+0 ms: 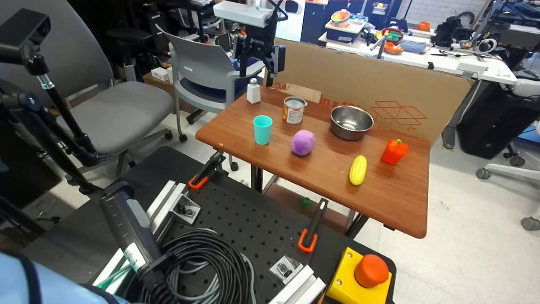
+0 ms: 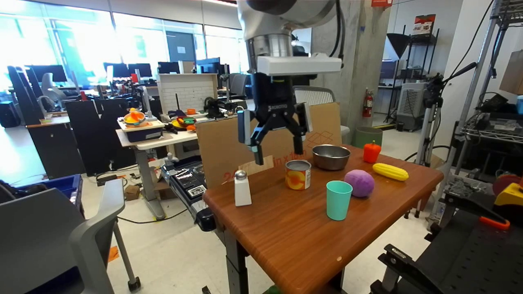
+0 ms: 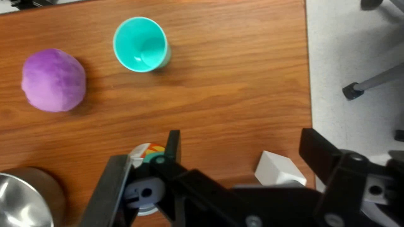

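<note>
My gripper (image 2: 279, 151) hangs open above the back left of the wooden table, its fingers wide apart and empty. In the wrist view the white shaker (image 3: 279, 170) shows between the two fingers, nearer the right one. Partly hidden behind the left finger is the can (image 3: 145, 149). Exterior view 2 has the shaker (image 2: 242, 188) upright near the table's corner and the can (image 2: 298, 174) to its right, both below my fingertips. Also upright is a teal cup (image 2: 338, 201), with a purple ball (image 2: 359, 183) beside it.
A metal bowl (image 1: 351, 123), a red pepper (image 1: 394, 152) and a yellow corn cob (image 1: 357, 170) occupy the table's other half. A cardboard sheet (image 1: 364, 86) stands along the back edge. Bare tabletop (image 3: 227, 87) lies between the cup and the shaker.
</note>
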